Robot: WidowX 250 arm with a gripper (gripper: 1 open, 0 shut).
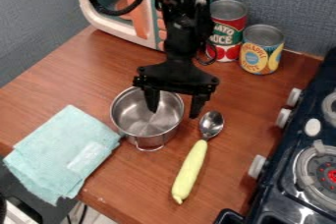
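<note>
My black gripper [174, 102] hangs over the steel pot [134, 120], one finger above the pot's right part and the other just right of it, short of the spoon. The fingers stand apart, with nothing visible between them. A spoon [210, 124] with its bowl toward the back lies right of the pot, and a pale yellow object [188, 174], long and handle-like, runs from it toward the front.
A folded light-blue cloth [63, 154] lies at left. A stove [296, 174] fills the right side. Two cans [227, 31] [261, 51] and a microwave [112, 7] stand at the back.
</note>
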